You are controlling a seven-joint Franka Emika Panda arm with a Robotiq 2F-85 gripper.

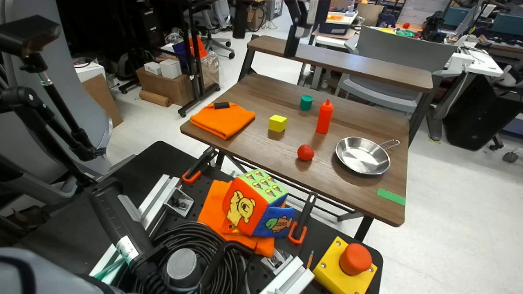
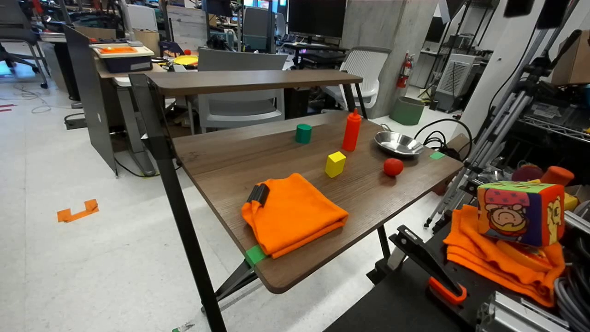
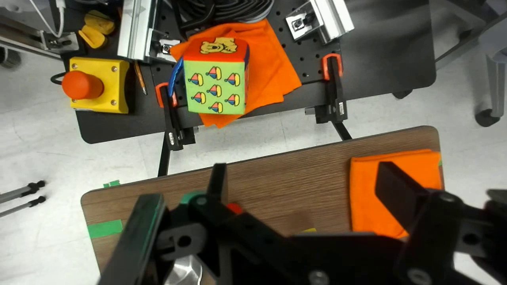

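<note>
My gripper hangs high above the table's far side in exterior view 1, cut off by the top edge. Its black fingers stand wide open in the wrist view, with nothing held. Spread over the brown table are a folded orange cloth with a black item on it, a yellow block, a green cylinder, an upright red bottle, a red ball and an empty steel pan. In the wrist view the gripper hides much of the table.
A raised brown shelf spans the table's back. In front, a black bench carries a soft picture cube on orange cloth, clamps, coiled cable and a yellow box with a red button. Bare tabletop lies between the objects.
</note>
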